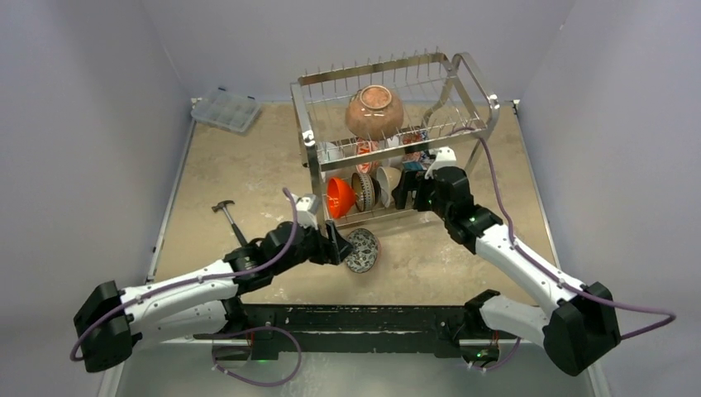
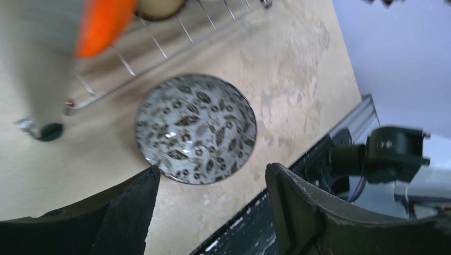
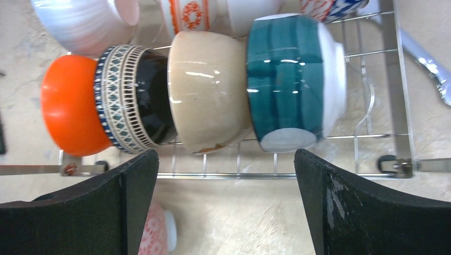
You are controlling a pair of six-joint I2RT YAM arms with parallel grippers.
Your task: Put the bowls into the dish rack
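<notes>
On the table in front of the dish rack [image 1: 395, 147] lies a grey patterned bowl [image 2: 197, 127], tipped on its side, its leaf-printed inside facing left. My left gripper [image 1: 340, 248] is open at its left edge, the gap between its fingers empty. On the rack's lower tier, bowls stand on their sides in a row: orange [image 3: 72, 106], black-and-white [image 3: 133, 98], cream [image 3: 207, 90] and teal [image 3: 290, 79]. My right gripper is open just in front of the teal and cream bowls, holding nothing. A large brown bowl [image 1: 374, 112] sits upside down on the upper tier.
Behind the row are a white bowl [image 3: 90, 24] and patterned cups [image 3: 191, 15]. A hammer [image 1: 230, 220] and a clear plastic box [image 1: 226, 111] lie to the left. Bare table [image 1: 463, 273] stretches at the front right.
</notes>
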